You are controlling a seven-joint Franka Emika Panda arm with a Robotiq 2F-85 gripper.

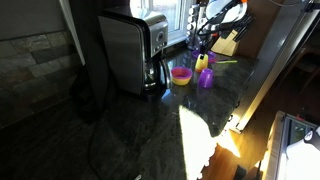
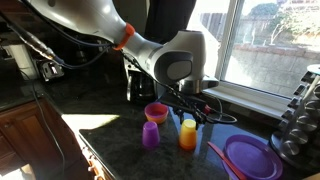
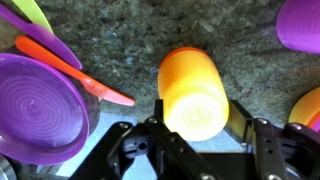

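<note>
A yellow-orange cup stands upside down on the dark counter, its yellow base toward the wrist camera. My gripper is over this cup, with one fingertip close to each side of it; whether they touch it cannot be told. Exterior view 2 has the cup upright on its rim below the gripper. A purple cup is beside it, also seen as a purple cup at the wrist view's upper right.
A pink and yellow bowl sits near the coffee maker. Close to the gripper lie a purple plate and orange and purple utensils. A rack stands by the window. The front counter is clear.
</note>
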